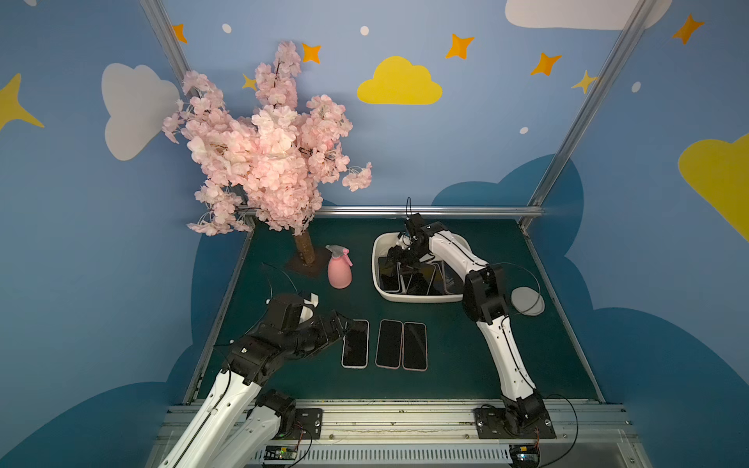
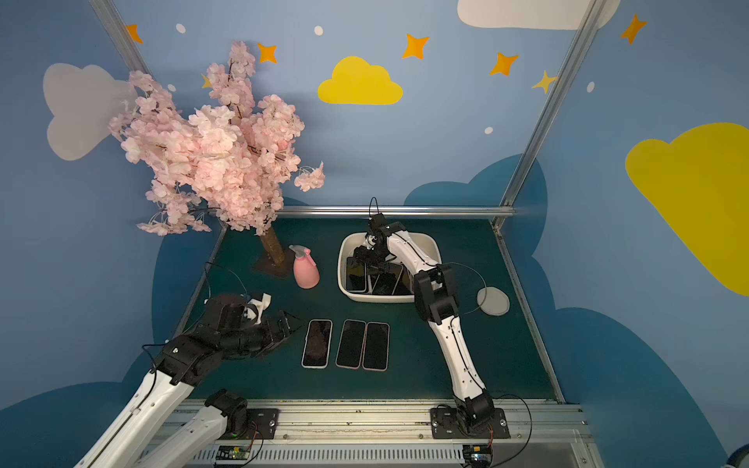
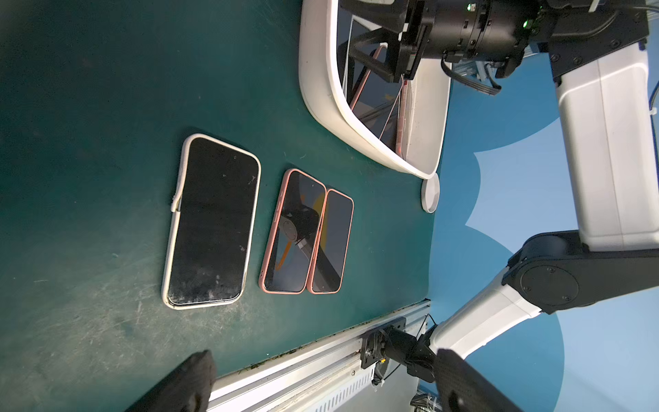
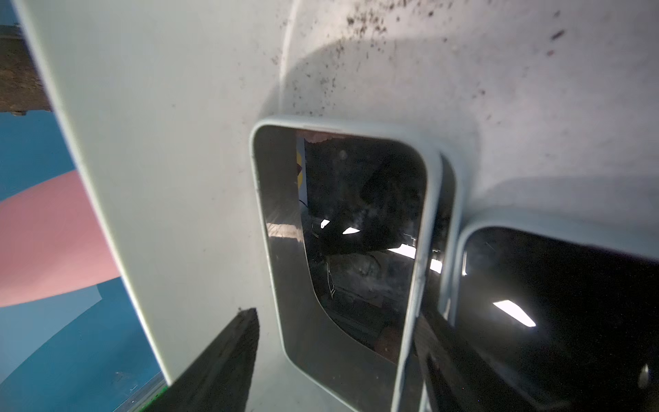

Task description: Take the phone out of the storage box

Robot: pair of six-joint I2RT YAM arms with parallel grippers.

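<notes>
Inside the white storage box (image 1: 421, 298), a phone with a pale rim (image 4: 363, 206) lies at the left end, screen up. My right gripper is above it with fingers apart, one towards the box wall and the other over the phone's right edge; whether they touch it I cannot tell. Another phone (image 4: 563, 302) lies close on its right. On the table, a white-cased phone (image 3: 212, 226) and two pink-cased ones, a nearer (image 3: 295, 233) and a farther (image 3: 333, 240), lie in a row. My left gripper stands open and empty near the white-cased phone.
The pink spray bottle (image 1: 339, 271) stands left of the box, with the blossom tree (image 1: 304, 248) behind it. A round white disc (image 1: 527, 301) lies to the right. Bare table shows right of the phone row, left of the right arm.
</notes>
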